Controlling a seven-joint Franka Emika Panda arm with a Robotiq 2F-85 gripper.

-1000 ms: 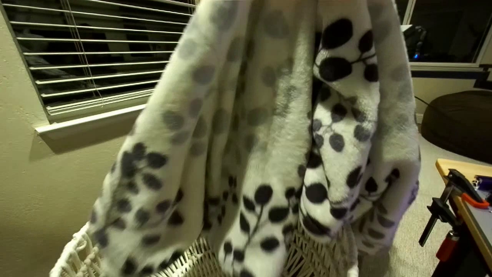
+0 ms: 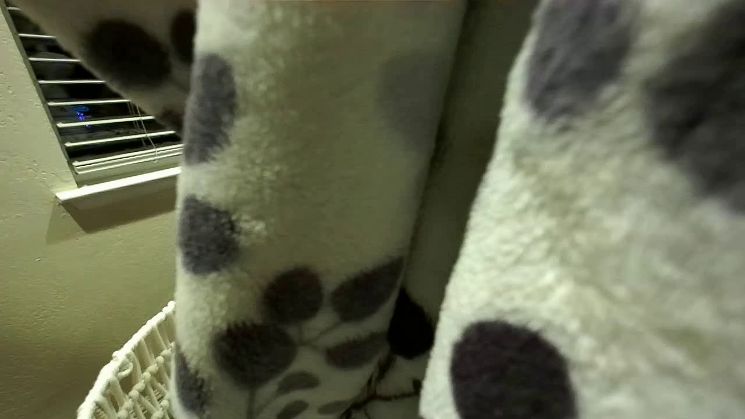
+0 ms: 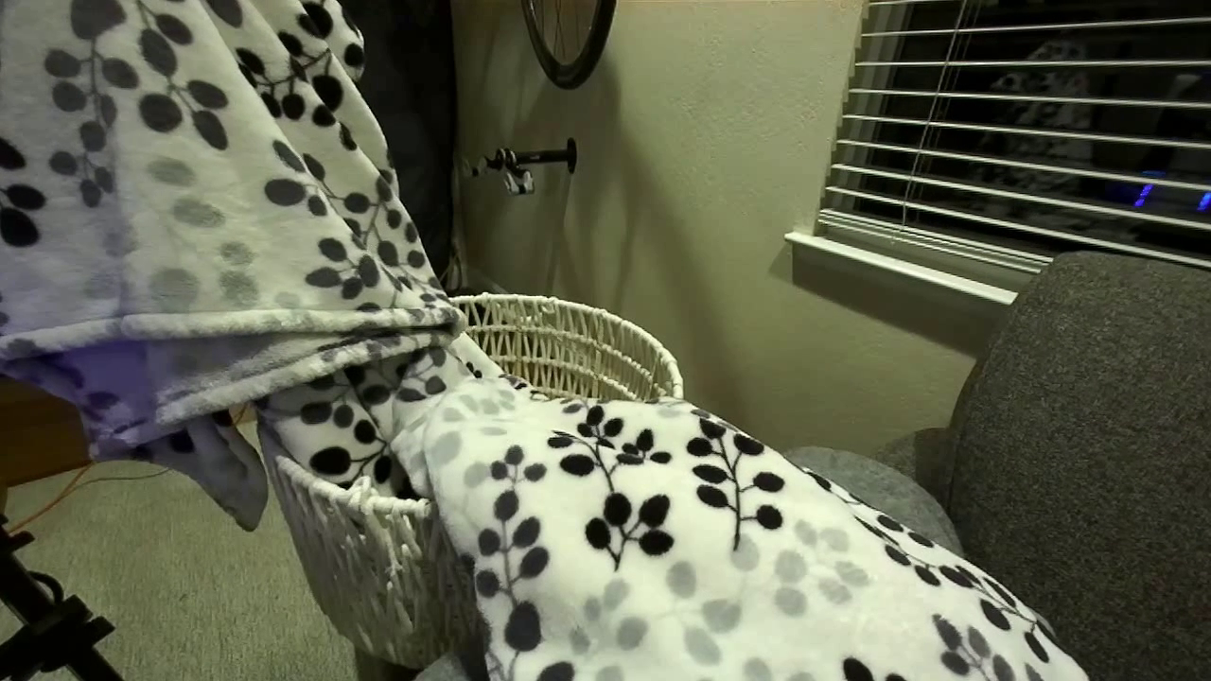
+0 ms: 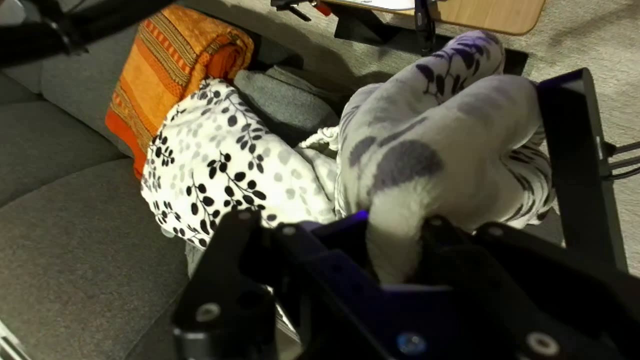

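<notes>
A white fleece blanket (image 3: 227,227) with grey and black leaf prints hangs at the left of exterior view 2. Its lower part drapes over a white woven basket (image 3: 375,545) and spreads to the right. In the wrist view my gripper is shut on a bunched fold of the blanket (image 4: 414,174), which bulges out beyond the fingers. Close folds of the same blanket (image 2: 300,174) fill most of exterior view 1, hiding the arm. Neither exterior view shows the gripper. Only part of the basket's rim (image 2: 132,363) shows there.
A grey couch (image 4: 90,240) carries an orange patterned cloth (image 4: 174,66) in the wrist view. Near the top is a wooden table (image 4: 492,15). A window with blinds (image 3: 1022,125) and a grey chair back (image 3: 1090,454) stand at the right of exterior view 2.
In exterior view 1 the blanket has come much nearer the camera. It now covers the table and the far window that showed at the right, and most of the basket.
</notes>
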